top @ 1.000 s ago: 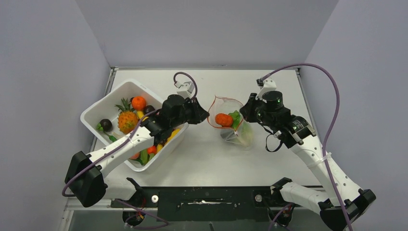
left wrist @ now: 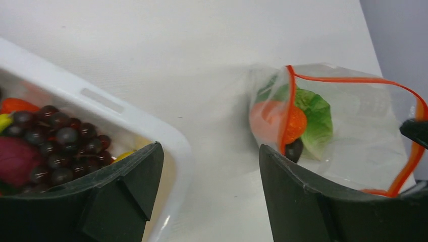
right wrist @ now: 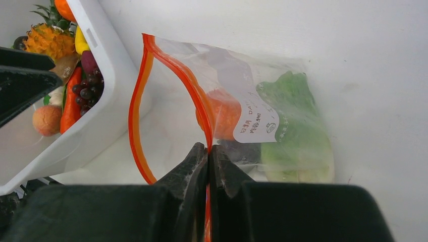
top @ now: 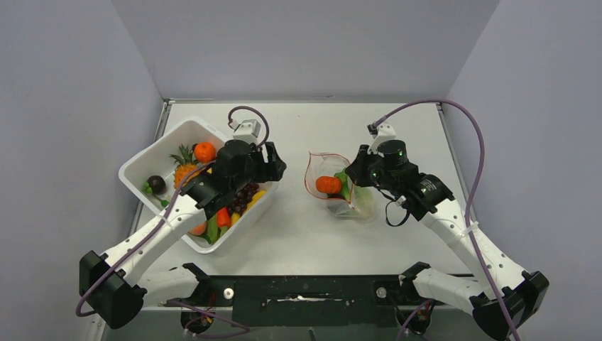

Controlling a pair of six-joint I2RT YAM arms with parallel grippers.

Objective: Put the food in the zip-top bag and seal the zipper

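The clear zip bag (top: 341, 206) with red-orange zipper rims stands mouth open on the table; inside are an orange-red vegetable (top: 328, 184), leafy greens (right wrist: 287, 111) and something dark. My right gripper is shut on the bag's rim. My left gripper (top: 275, 163) stands open with nothing between its fingers, over the right side of the food bin, left of the bag. The white bin (top: 142, 165) holds a pineapple (right wrist: 50, 40), grapes (left wrist: 65, 146), peppers and other food.
Bare table (top: 298, 249) lies in front of and behind the bag. Grey walls enclose the workspace at back and sides.
My left gripper has opened and moved left, away from the bag toward the bin. The bag's mouth has shifted slightly with my right gripper, which has moved a little.
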